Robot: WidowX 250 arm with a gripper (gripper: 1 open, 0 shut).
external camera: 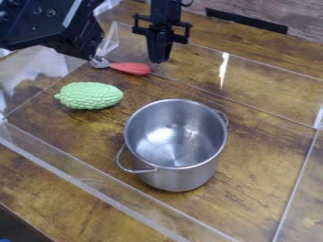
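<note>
My black gripper [161, 49] hangs at the top centre over the back of the wooden surface, shut, with nothing visible between its fingers. Just below and left of it lies a red-handled utensil [130, 68] with a metal end. A green textured vegetable, like a toy corn [91, 95], rests on the left. A large steel pot [175, 166] with two side handles stands empty at the lower centre.
Black cables and arm housing [51, 24] fill the top left. Clear plastic edging runs along the left and right of the wooden surface [265, 85]. The right side is free of objects.
</note>
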